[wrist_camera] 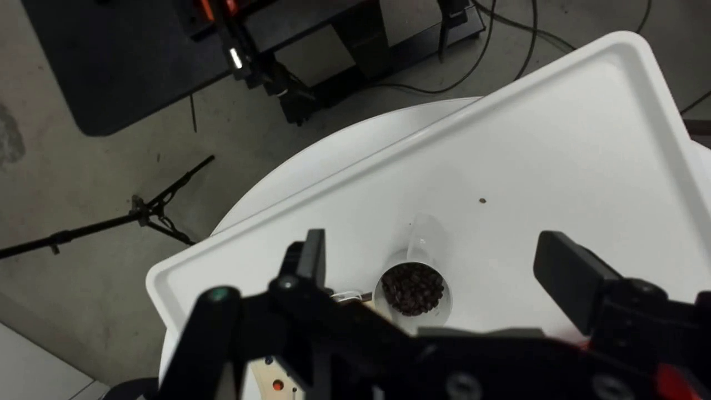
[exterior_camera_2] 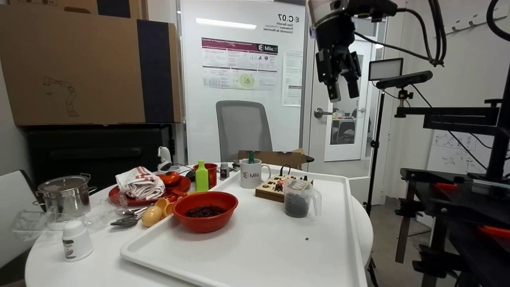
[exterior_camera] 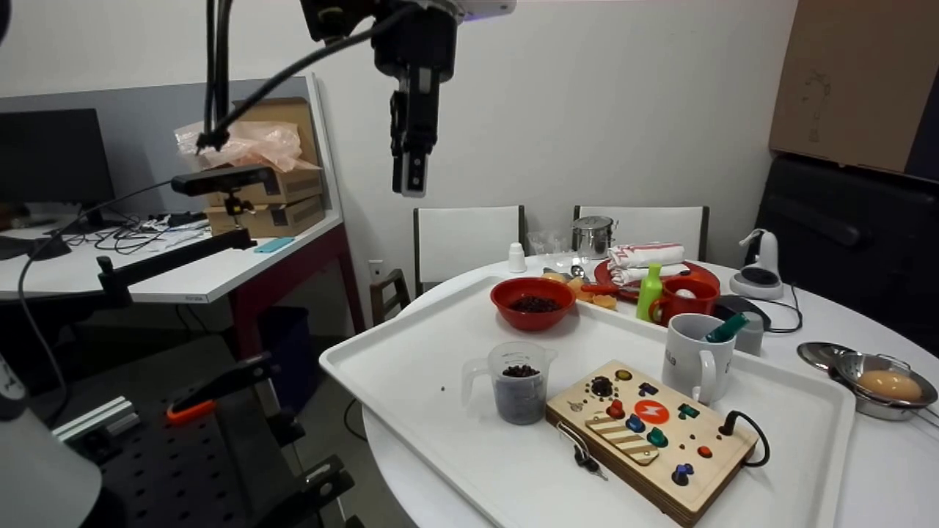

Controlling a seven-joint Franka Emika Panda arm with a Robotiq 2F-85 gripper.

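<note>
High above the white tray, my gripper (exterior_camera_2: 343,93) hangs pointing down, its fingers apart and nothing between them. In the wrist view the two fingers (wrist_camera: 566,276) frame the clear measuring cup (wrist_camera: 436,313), which stands far below, its handle toward the tray's edge. Dark beans (wrist_camera: 411,288) lie in the cup. A red bowl (exterior_camera: 533,317) with more dark beans at its bottom sits at the tray's far side. Beside the cup is a wooden panel (exterior_camera: 651,475) with knobs and switches. The white mug (exterior_camera: 695,365) behind it has a green object (exterior_camera: 728,328) sticking out.
The white tray (exterior_camera_2: 267,253) is largely bare at one end, apart from a single loose bean (wrist_camera: 482,200). Past the bowl are a green bottle (exterior_camera: 649,292), a red mug (exterior_camera: 684,299), a folded towel (exterior_camera_2: 140,183) and a steel pot (exterior_camera_2: 64,196).
</note>
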